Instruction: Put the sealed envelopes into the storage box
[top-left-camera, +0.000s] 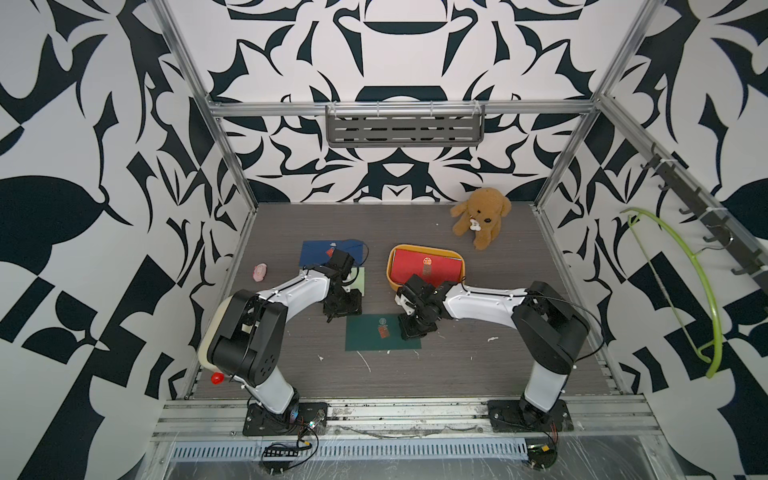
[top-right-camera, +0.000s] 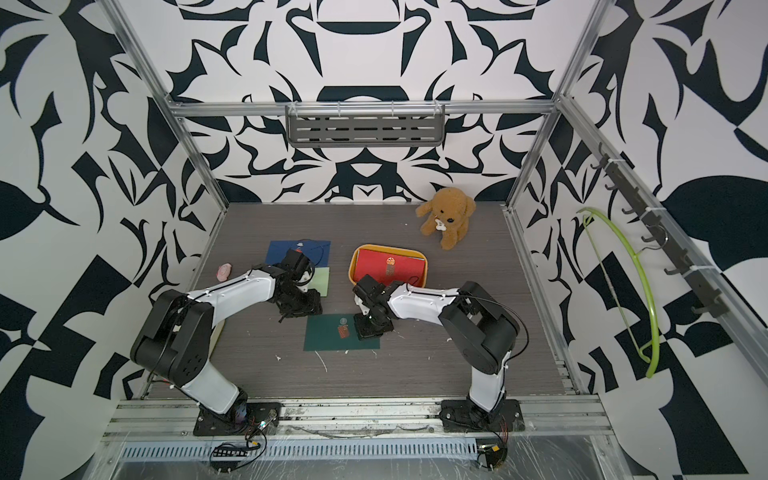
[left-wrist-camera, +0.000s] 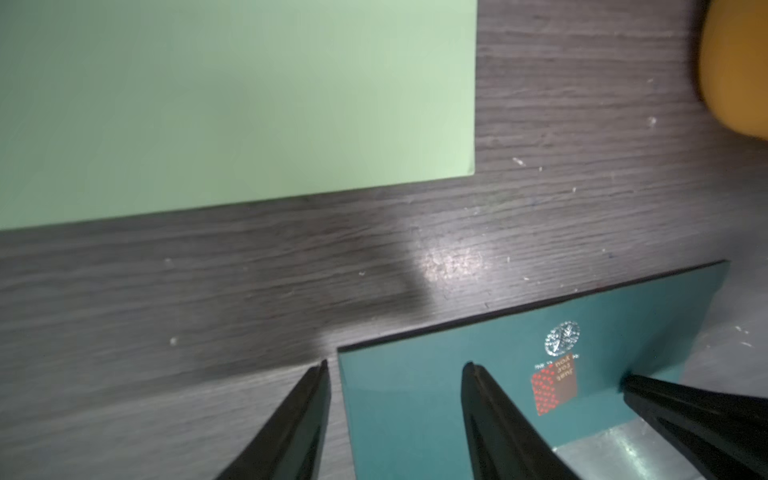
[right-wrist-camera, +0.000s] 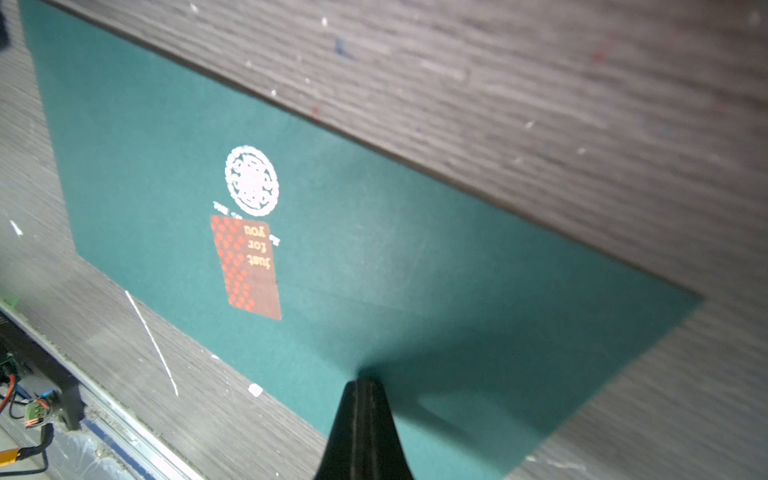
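Note:
The dark green envelope (top-left-camera: 366, 333) lies flat at the front middle of the table. My right gripper is shut over it, its tips at the surface, with nothing seen between them. Toward the other end of this envelope, my left gripper hovers open, nothing held. A light green envelope (left-wrist-camera: 240, 96) lies behind the left gripper, partly hidden by the arm in the top views. Farther back is a blue envelope (top-left-camera: 314, 252). The yellow-rimmed storage box (top-left-camera: 389, 269) has a red envelope (top-left-camera: 416, 265) lying in it.
A brown plush dog (top-left-camera: 482, 214) sits at the back right. At the left lie a small pink object (top-left-camera: 259, 272) and a red one (top-left-camera: 217, 377). Open table surrounds the dog and the right side.

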